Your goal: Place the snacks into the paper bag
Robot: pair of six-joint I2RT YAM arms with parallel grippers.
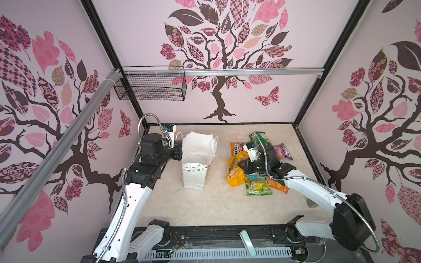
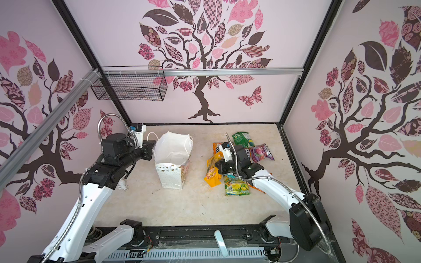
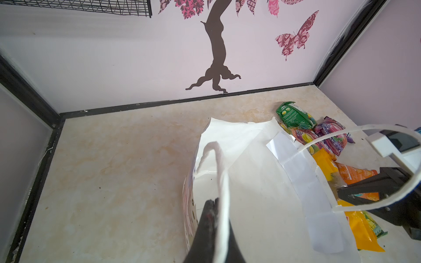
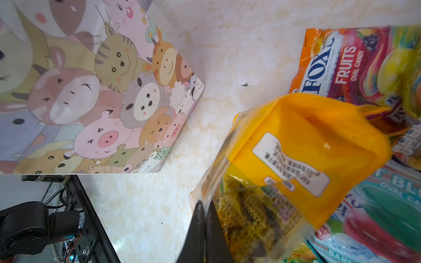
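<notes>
The paper bag (image 1: 195, 175) stands open at center-left, its animal-printed side filling the upper left of the right wrist view (image 4: 87, 109). My left gripper (image 1: 177, 151) is shut at the bag's left rim, with the white handle between its fingers. My right gripper is shut on the edge of an orange snack pack (image 4: 298, 149), which is tilted up above the pile. A Fox's fruits candy pack (image 4: 355, 65), a green pack (image 2: 241, 139), a purple pack (image 2: 262, 152) and a yellow-green pack (image 2: 236, 188) lie on the table.
A wire basket (image 1: 151, 87) hangs on the back rail at upper left. The front of the table (image 1: 210, 210) is clear, as is the strip behind the bag.
</notes>
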